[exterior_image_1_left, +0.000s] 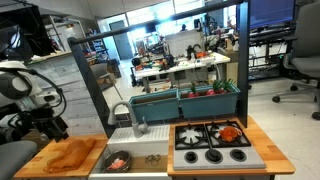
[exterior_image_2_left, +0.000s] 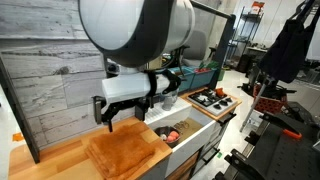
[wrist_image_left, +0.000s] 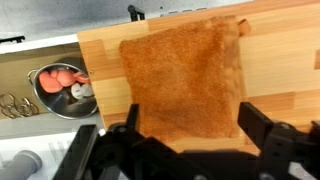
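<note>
An orange-brown cloth (wrist_image_left: 180, 85) lies spread almost flat on the wooden counter (wrist_image_left: 285, 60), one corner sticking out at its upper right in the wrist view. Above the cloth hangs my gripper, its fingers wide apart and nothing between them. In exterior view 2 the gripper (exterior_image_2_left: 122, 112) stands over the far part of the cloth (exterior_image_2_left: 125, 150), seemingly clear of it. Exterior view 1 shows the cloth (exterior_image_1_left: 72, 154) at the counter's left end, beneath the arm.
Beside the cloth is a sink with a metal bowl (wrist_image_left: 66, 92) holding red and white items. A faucet (exterior_image_1_left: 126, 115) rises behind the sink. Farther right sits a stove (exterior_image_1_left: 215, 155) with an orange-red item on it. A plank wall (exterior_image_2_left: 60, 70) backs the cloth area.
</note>
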